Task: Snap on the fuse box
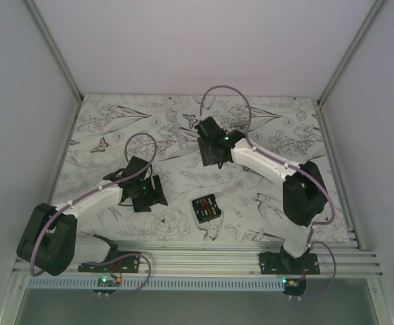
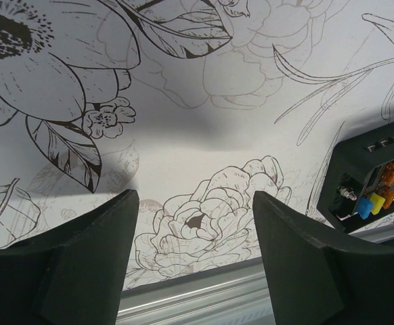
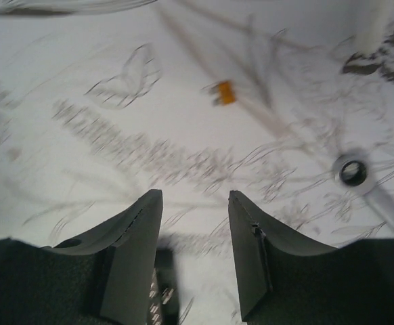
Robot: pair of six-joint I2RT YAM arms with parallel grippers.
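Observation:
A black fuse box (image 1: 207,208) with coloured fuses lies on the patterned mat at the lower middle; it shows at the right edge of the left wrist view (image 2: 373,152). My left gripper (image 1: 158,196) hangs left of it, fingers apart with nothing between them in its wrist view (image 2: 195,203). My right gripper (image 1: 209,156) is above and behind the box, over the mat's back middle. Its fingers (image 3: 258,257) stand apart, empty, in its blurred wrist view, where a small orange piece (image 3: 225,91) lies ahead.
A grey ring-ended tool (image 3: 380,196) lies at the right of the right wrist view. The mat (image 1: 102,135) is mostly clear at the left and back. A metal rail (image 1: 190,250) runs along the front.

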